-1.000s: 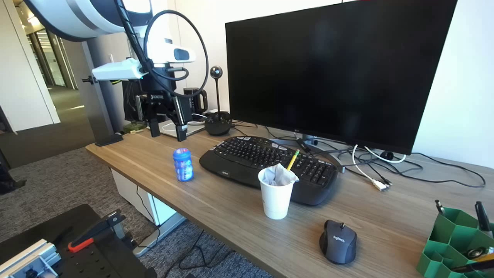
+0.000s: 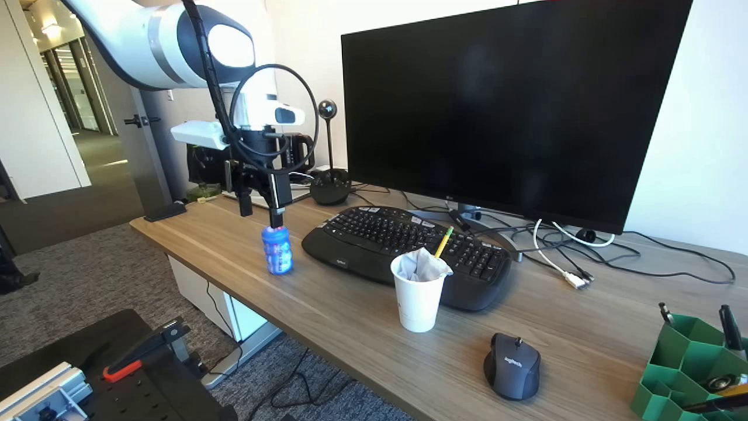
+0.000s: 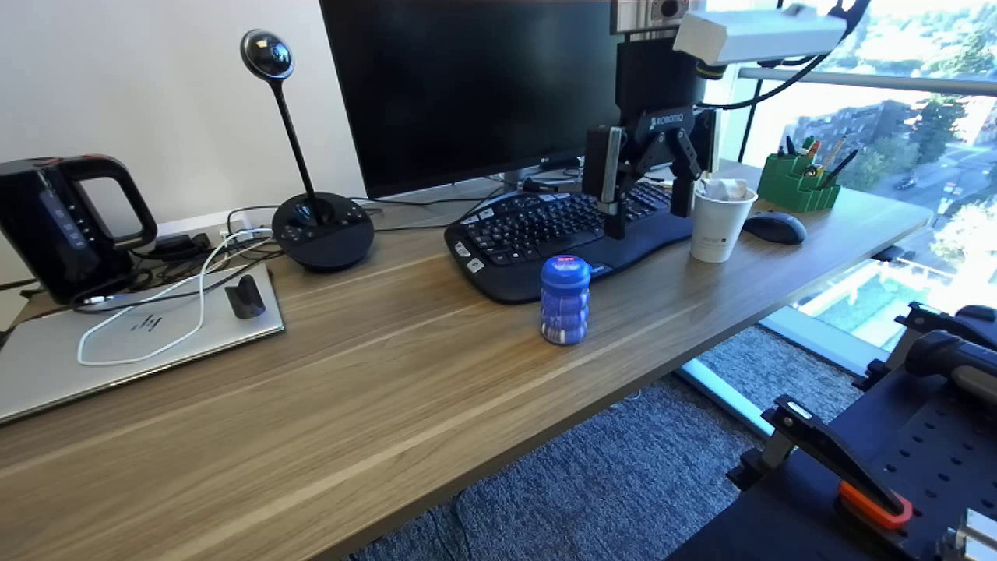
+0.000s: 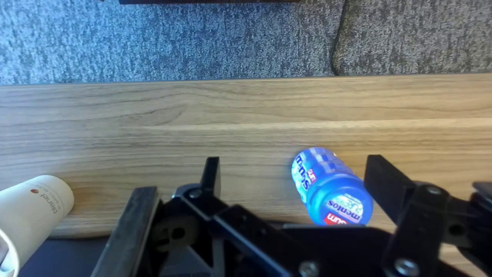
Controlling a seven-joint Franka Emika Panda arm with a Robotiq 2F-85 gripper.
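A blue gum bottle labelled mentos (image 2: 277, 251) stands upright on the wooden desk, left of the keyboard in exterior view 1. My gripper (image 2: 260, 213) hangs above the desk close to the bottle, open, with nothing held. Seen from the other side, the bottle (image 3: 565, 301) stands clear of the gripper (image 3: 645, 220), whose fingers are spread above the keyboard's near side. In the wrist view the bottle (image 4: 329, 187) lies between the two fingers in the picture, much nearer the right-hand finger (image 4: 386, 187). Whether that finger touches it cannot be told.
A white paper cup (image 2: 418, 298) with crumpled paper and a pencil stands before the black keyboard (image 2: 407, 242). A mouse (image 2: 512, 366) and green pen holder (image 2: 691, 372) sit farther along. The monitor (image 2: 505, 112) rises behind. Bare desk (image 3: 374, 402) extends left in exterior view 2.
My gripper has come lower and turned somewhat, with one finger now just above the bottle's cap in exterior view 1. The bottle and cup have stayed put.
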